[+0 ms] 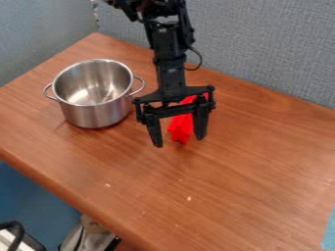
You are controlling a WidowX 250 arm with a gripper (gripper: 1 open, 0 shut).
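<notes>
My black gripper (178,128) hangs over the middle of the wooden table, its two fingers spread open. A red object (183,128) lies just behind it, between and beyond the fingers and partly hidden by the gripper; I cannot tell whether they touch.
A steel pot (92,108) with two handles stands at the left, close beside the arm. The wooden table (236,196) is clear at the front and right. Its left edge drops to a blue area with cables, and grey padded walls stand behind.
</notes>
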